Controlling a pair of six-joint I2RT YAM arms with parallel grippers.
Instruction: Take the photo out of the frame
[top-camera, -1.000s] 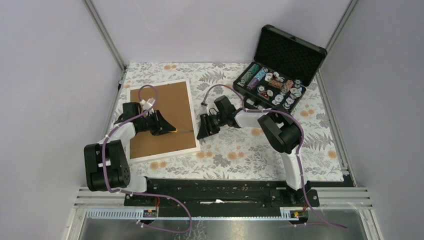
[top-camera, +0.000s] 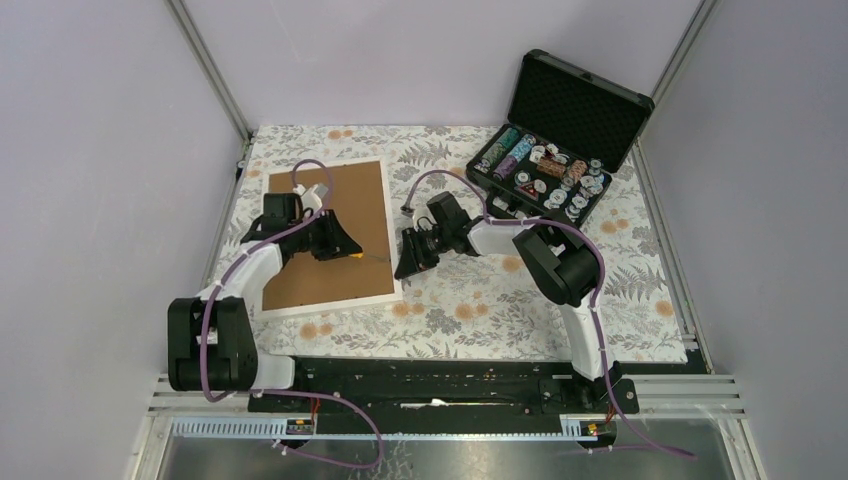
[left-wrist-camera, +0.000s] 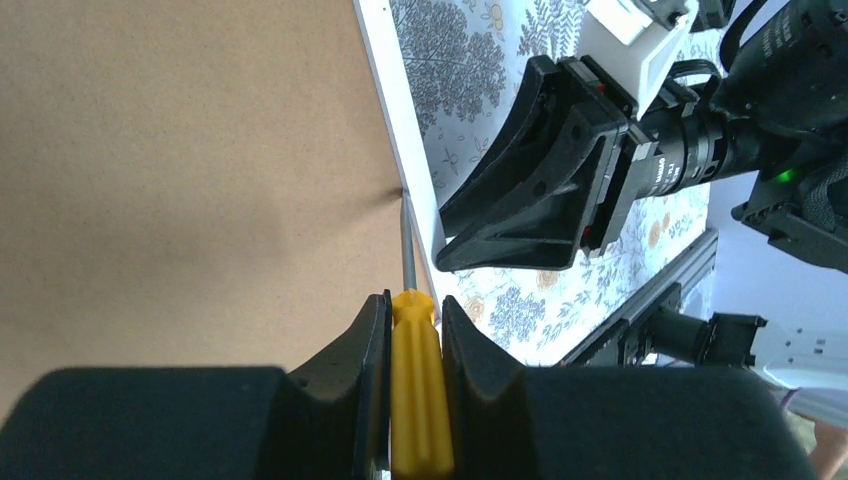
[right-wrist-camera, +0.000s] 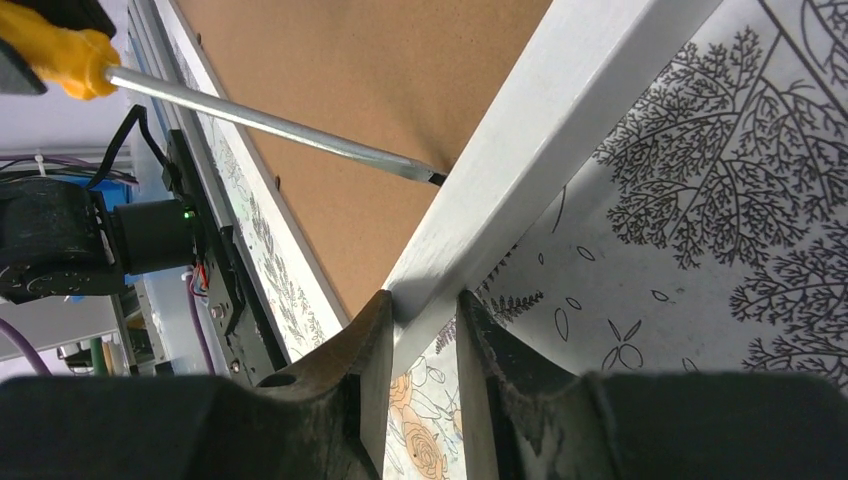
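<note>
A white picture frame (top-camera: 387, 215) lies with its brown back board (top-camera: 320, 275) facing up on the left of the table. My left gripper is shut on the yellow handle of a screwdriver (left-wrist-camera: 420, 400), above the board. In the right wrist view the screwdriver's metal shaft (right-wrist-camera: 290, 130) slants to the inner edge of the frame's right side, its dark tip meeting the seam there. My right gripper is shut around that same white side bar (right-wrist-camera: 510, 170), nearer its front corner. The photo is hidden under the board.
An open black case (top-camera: 545, 175) of poker chips stands at the back right. The right arm reaches over the patterned tabletop (top-camera: 540, 310) between it and the front edge. Small dark tabs (right-wrist-camera: 278, 183) show along the frame's front inner edge.
My left gripper and the screwdriver have moved a little to the right and slightly away from the front edge. The frame has shifted slightly right; the right arm is almost still.
</note>
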